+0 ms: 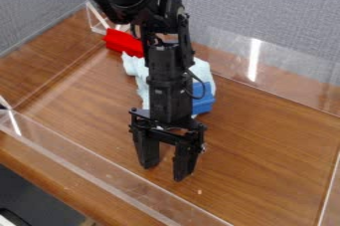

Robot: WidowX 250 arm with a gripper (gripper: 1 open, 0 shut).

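Observation:
My gripper hangs low over the wooden tabletop in the middle of the view, its two black fingers spread apart with nothing seen between them. Behind it, partly hidden by the arm, are a blue object and a crumpled white item, which looks like cloth or plastic. A red object lies farther back to the left.
The wooden table is clear to the right and at the left. A clear raised edge runs along the back and front, with a grey wall behind.

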